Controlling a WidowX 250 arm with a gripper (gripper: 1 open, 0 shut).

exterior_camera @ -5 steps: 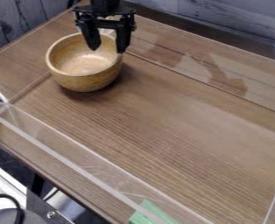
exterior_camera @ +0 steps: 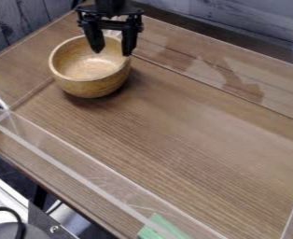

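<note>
A black robot gripper (exterior_camera: 113, 42) hangs at the top of the camera view over a wooden bowl (exterior_camera: 87, 79), at the bowl's back right rim. Its two dark fingers point down, one near the rim's middle back and one at the right. Whether they are open or shut on anything is hard to tell. A small white object behind the gripper is partly hidden.
The wooden table (exterior_camera: 199, 159) is mostly clear to the right and front. A green piece (exterior_camera: 161, 226) lies at the front edge. Dark cables are at the lower left, and a pale grey wooden wall runs along the back.
</note>
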